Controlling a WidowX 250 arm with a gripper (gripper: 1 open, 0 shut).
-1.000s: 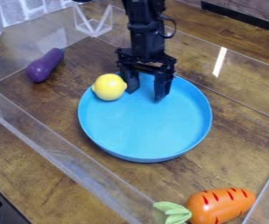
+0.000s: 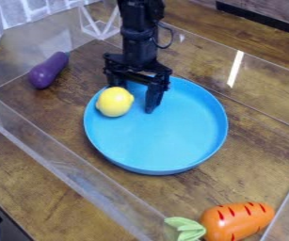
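Observation:
A black gripper [image 2: 134, 87] hangs over the back-left rim of a round blue plate [image 2: 162, 139], its two fingers apart. One finger reaches down just behind a yellow round object [image 2: 114, 104] on the left part of the plate, the other stands to the right. Whether it touches the yellow object I cannot tell.
A purple eggplant [image 2: 49, 70] lies at the back left. An orange carrot [image 2: 234, 220] with a pale green top lies at the front right. Clear transparent walls border the wooden surface [image 2: 241, 113]. The plate's middle and right are bare.
The gripper has moved a little to the left, toward the yellow object. The other objects look unmoved.

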